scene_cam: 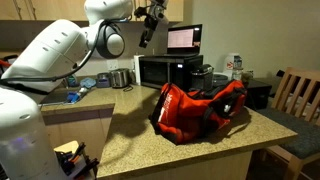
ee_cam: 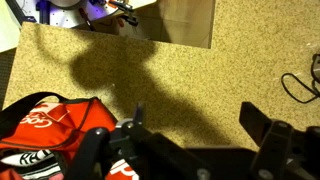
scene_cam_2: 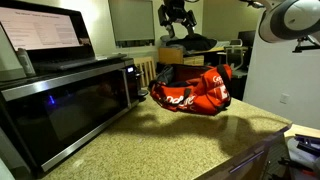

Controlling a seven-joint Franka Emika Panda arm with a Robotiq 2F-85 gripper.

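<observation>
A red and black cloth bag [scene_cam: 198,115] lies slumped on the speckled counter [scene_cam: 140,150], white lettering on its side. In exterior view 2 the bag [scene_cam_2: 192,95] sits beyond the microwave. My gripper [scene_cam: 147,35] hangs high above the counter, well clear of the bag. Seen from the wrist, the gripper is open, its two dark fingers wide apart with only bare counter showing between them. Part of the bag [ee_cam: 55,135] shows at lower left there, partly hidden by the left finger.
A black microwave [scene_cam_2: 75,108] with a laptop [scene_cam_2: 45,40] on top stands along the back. A toaster [scene_cam: 120,78] is farther left. A dark cable [ee_cam: 300,88] lies at the right in the wrist view; the floor past the counter's edge is at the top. Mid-counter is clear.
</observation>
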